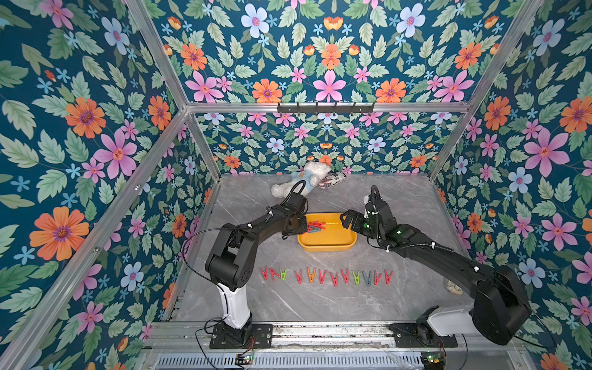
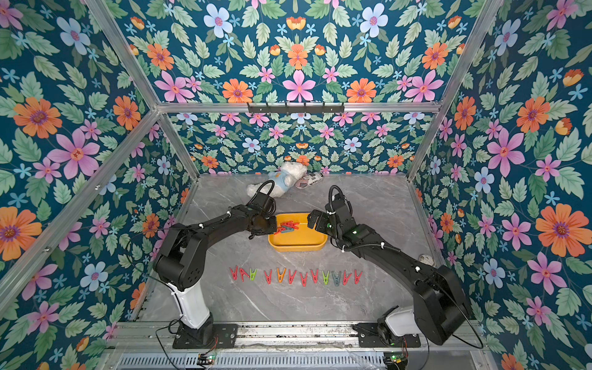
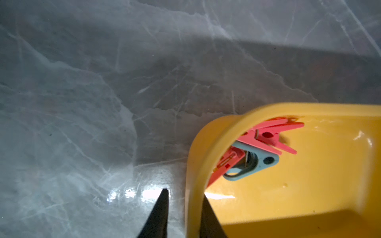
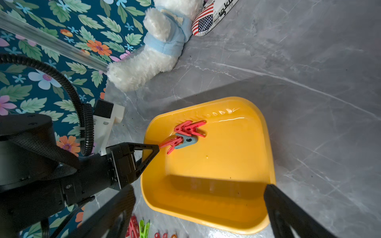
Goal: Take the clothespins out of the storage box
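Note:
A yellow box [image 2: 298, 243] holds several red clothespins [image 4: 190, 129] and a grey-blue one [image 3: 254, 166], clustered at its left end. My left gripper is at that end, part open, its fingertips either side of the rim; whether anything is pinched is unclear. In the right wrist view its tips reach close to a red clothespin. My right gripper stands open above the box's right part, with nothing between its fingers.
A row of clothespins [image 1: 335, 276] lies on the grey floor [image 1: 234, 302] in front of the box. A white plush toy [image 4: 139, 71] and a flag-printed item [image 4: 208, 19] lie behind it. Free floor surrounds the row.

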